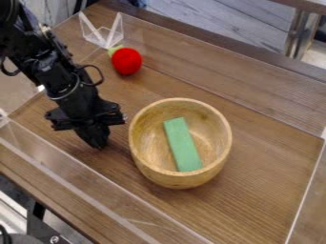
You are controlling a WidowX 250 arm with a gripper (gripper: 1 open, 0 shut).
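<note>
My gripper (pixel 97 143) is low over the wooden table at the left, its dark tips shut, with nothing visible between them. To its right sits a wooden bowl (pixel 148 157) holding a long green block (pixel 182 144). A red ball (pixel 126 61) lies behind the arm, near the back left.
A clear, empty plastic holder (pixel 105 29) stands at the back left. The table (pixel 235 71) is clear behind and right of the bowl. Its edge runs along the lower left, with cables beyond.
</note>
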